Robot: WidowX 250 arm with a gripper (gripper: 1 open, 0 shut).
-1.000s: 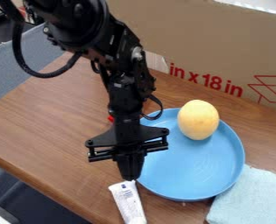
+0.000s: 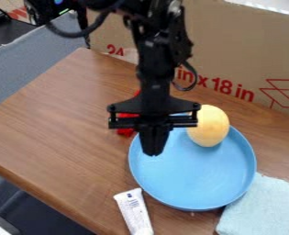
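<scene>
The black gripper (image 2: pixel 153 138) hangs over the left rear part of a light blue plate (image 2: pixel 194 179), its fingers together with nothing visible between them. A yellow egg-shaped object (image 2: pixel 210 127) rests on the plate's back part, just right of the gripper. A red object (image 2: pixel 125 126) is mostly hidden behind the gripper. A white tube (image 2: pixel 133 212) lies on the wooden table in front of the plate, at its left.
A pale cloth (image 2: pixel 261 211) lies at the front right beside the plate. A cardboard box (image 2: pixel 238 46) stands along the back. The table's left side (image 2: pixel 49 138) is bare, with a dark drop beyond its edge.
The arm and gripper have moved back and slightly right, away from above the white tube toward the red object and the plate's rear. The other objects have stayed in place.
</scene>
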